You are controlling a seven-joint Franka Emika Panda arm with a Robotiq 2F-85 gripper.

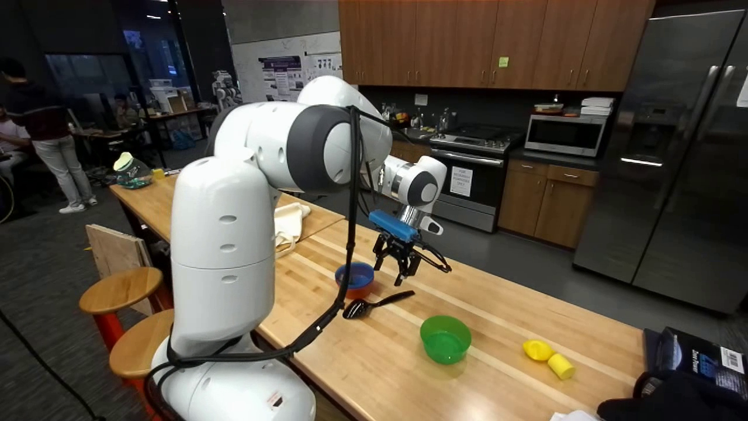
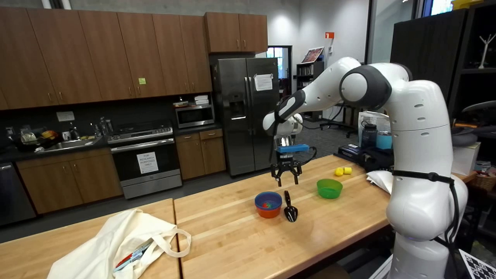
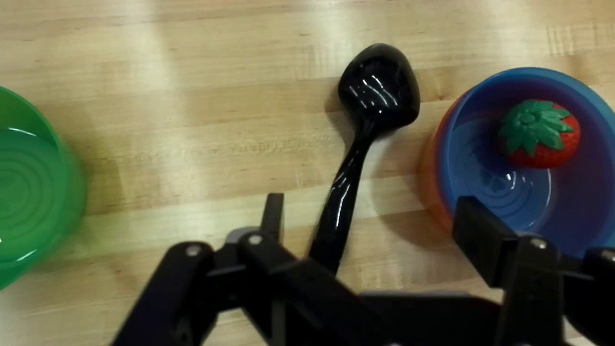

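Above the table hangs my gripper (image 2: pixel 288 183), its fingers wide open with nothing between them. Below it lies a black spoon (image 3: pixel 375 95); in the wrist view its handle runs down between my two fingers, the lower end hidden behind them. To the right in that view stands a blue bowl (image 3: pixel 478 150) nested in an orange one (image 3: pixel 433 179), with a red strawberry with a green top (image 3: pixel 542 138) inside. One finger (image 3: pixel 481 239) overlaps the bowls' near rim in the picture. On the opposite side sits a green bowl (image 3: pixel 69 190), cut off by the frame edge.
Two yellow objects, a lemon-shaped one (image 1: pixel 538 350) and a short cylinder (image 1: pixel 561 366), lie beyond the green bowl. A cream cloth bag (image 2: pixel 116 241) covers part of the other table. Dark bags (image 2: pixel 372 160) crowd the far end. Open tabletop surrounds the bowls.
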